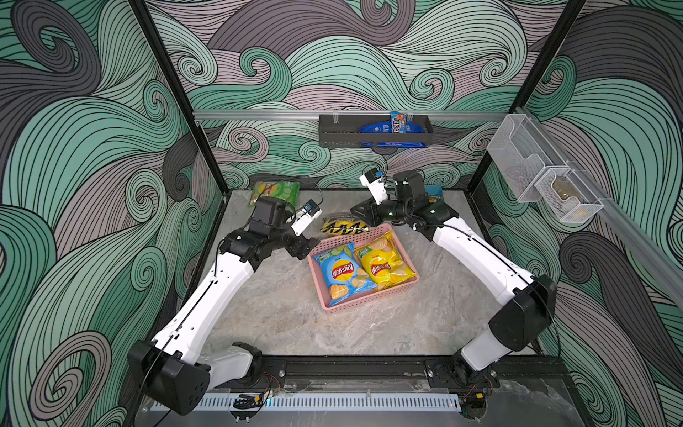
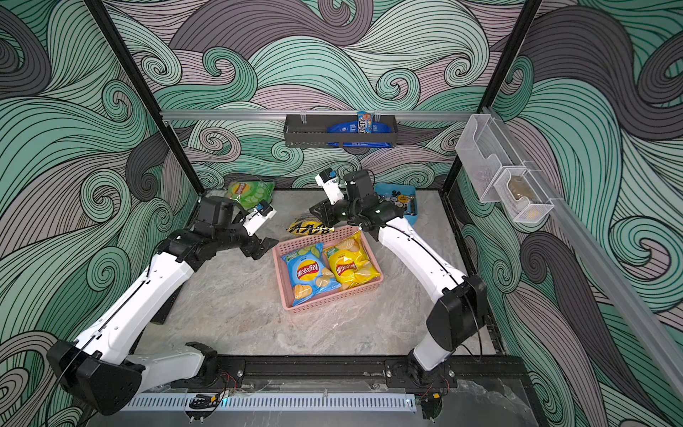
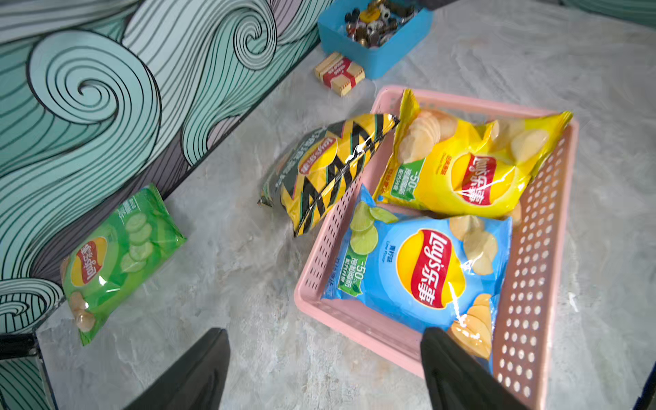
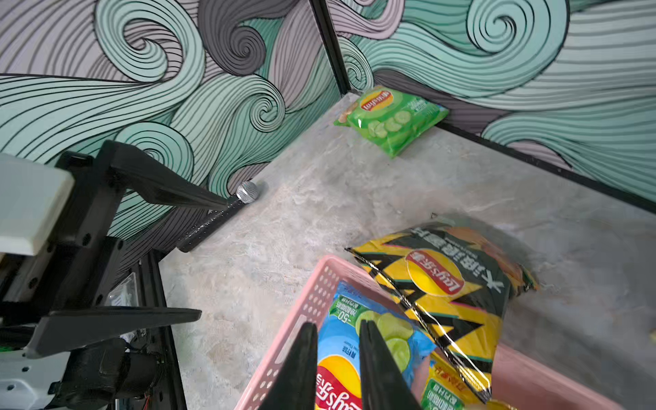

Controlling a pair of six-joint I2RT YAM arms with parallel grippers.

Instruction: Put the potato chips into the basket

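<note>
The pink basket (image 1: 364, 304) holds a blue chips bag (image 3: 423, 263) and a yellow chips bag (image 3: 471, 167) side by side. A black-and-yellow striped chips bag (image 4: 444, 280) lies behind the basket, one end overlapping its rear rim. Farther off, a green chips bag (image 3: 123, 259) rests on the table near the back left corner. My left gripper (image 1: 306, 247) is open, beside the basket's left edge, with nothing between its fingers. Above the striped bag's area hovers my right gripper, its fingers (image 4: 306, 365) partly open with an empty gap.
At the back right stands a blue bin (image 3: 375, 51) of small items, a small box (image 3: 339, 73) beside it. A microphone (image 4: 218, 216) lies near the left edge. Overhead hang a black shelf (image 1: 338, 135) and white mesh baskets (image 1: 523, 160). The front table is clear.
</note>
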